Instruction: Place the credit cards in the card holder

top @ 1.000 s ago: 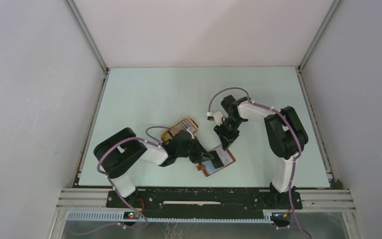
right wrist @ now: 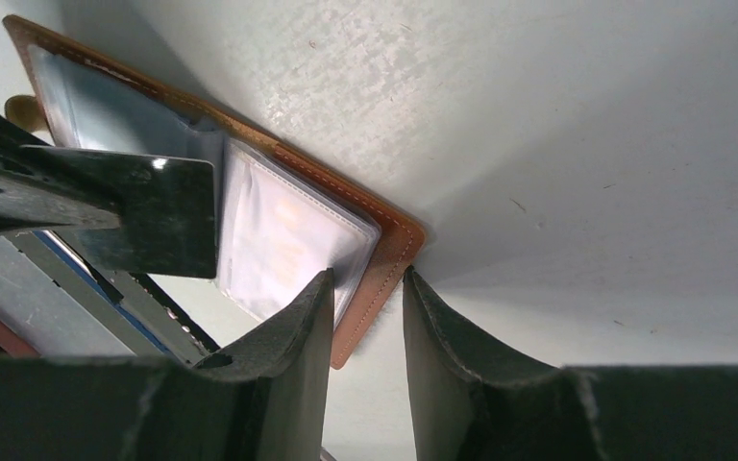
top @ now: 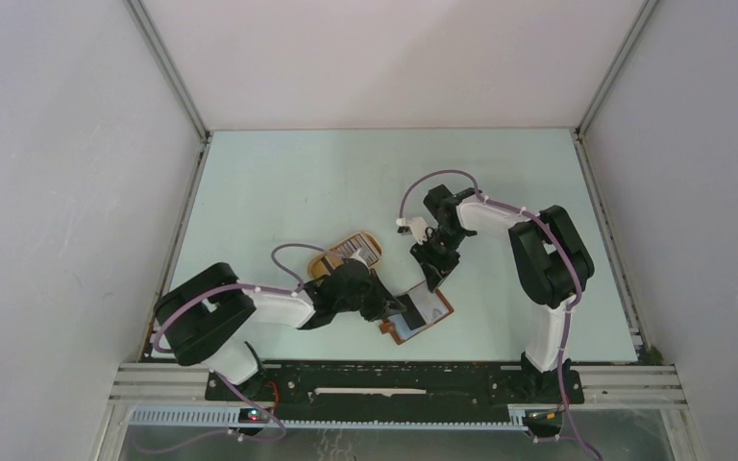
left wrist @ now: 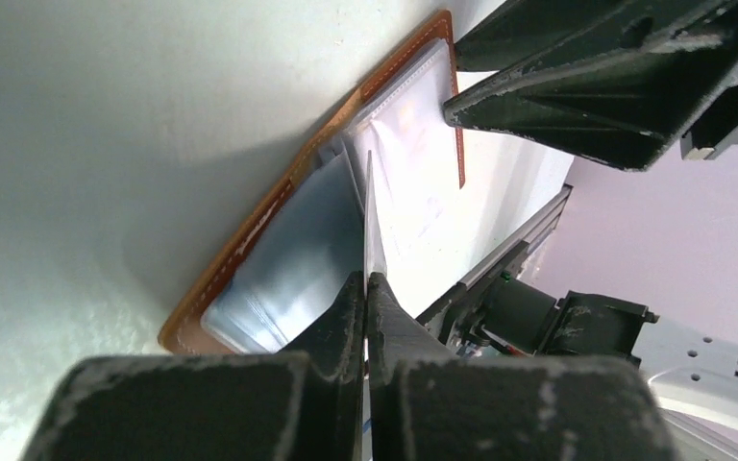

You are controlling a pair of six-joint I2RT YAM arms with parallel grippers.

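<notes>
The open card holder, brown-edged with clear pockets, lies flat near the table's front. My left gripper is shut on a thin black card, seen edge-on in the left wrist view. In the right wrist view the card stands over the holder, its edge beside the whitish pocket. Whether any of it is inside the pocket, I cannot tell. At the holder's far right, my right gripper is shut on its brown border, one finger on each side.
Behind the left arm sits a wooden tray with several slots, partly covered by that arm. The two grippers are close together over the holder. Free table extends behind them.
The left arm's elbow has swung outward to the left, and its gripper with the card has shifted slightly left. The holder and the right gripper are a touch further left than about a second ago.
</notes>
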